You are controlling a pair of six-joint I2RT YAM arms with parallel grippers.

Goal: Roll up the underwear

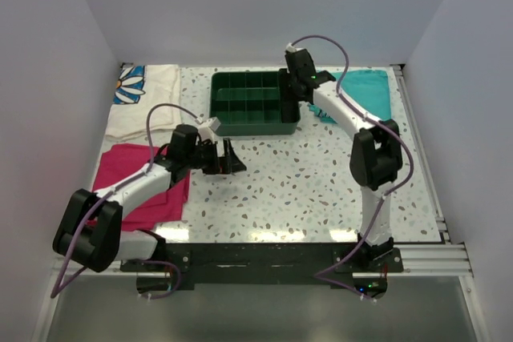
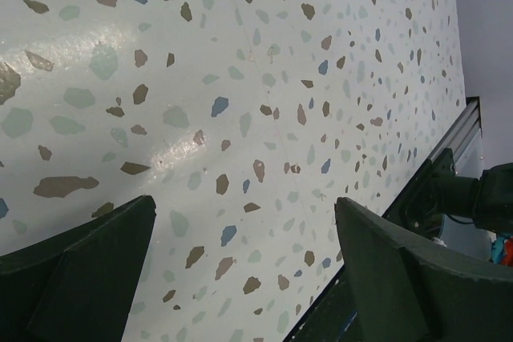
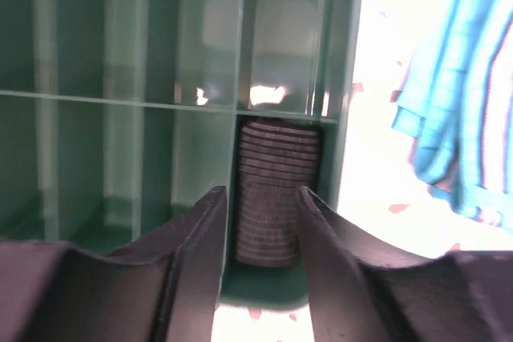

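Note:
A black ribbed fabric bundle [image 3: 276, 194], apparently the rolled underwear, lies in a corner compartment of the green divided box [image 1: 234, 129]. From above, its dark shape [image 1: 289, 112] shows at the box's right side. Over that compartment is my right gripper, its fingers apart; the bundle shows below and between them, and I see no cloth pinched. My left gripper [image 1: 222, 158] stands open in front of the box's left part. Only bare speckled table appears between its fingers in the left wrist view [image 2: 247, 202].
Turquoise cloth [image 1: 370, 92] lies right of the box, partly under the right arm. At the left are a cream cloth [image 1: 163, 95] with a flower print and a red cloth [image 1: 128, 162]. The table's front middle [image 1: 280, 198] is clear.

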